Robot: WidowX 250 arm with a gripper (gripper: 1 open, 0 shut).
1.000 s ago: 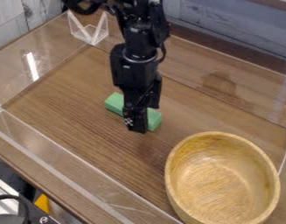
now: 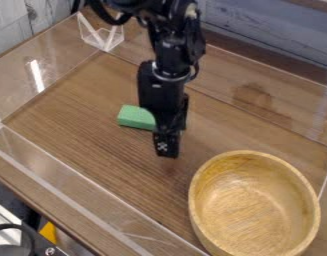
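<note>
A green block (image 2: pixel 134 116) lies on the wooden table (image 2: pixel 86 165) near the middle of the camera view. My black gripper (image 2: pixel 166 140) is down at the block's right end, hiding part of it. Its fingers look somewhat apart; whether anything is between them I cannot tell.
A large yellow bowl (image 2: pixel 253 222) sits at the lower right. A clear wire or plastic container (image 2: pixel 99 30) is at the upper left. The table left of the block and at the back right is clear.
The gripper has shifted slightly right and its fingers sit differently at the block's right end, which is now more hidden by them.
</note>
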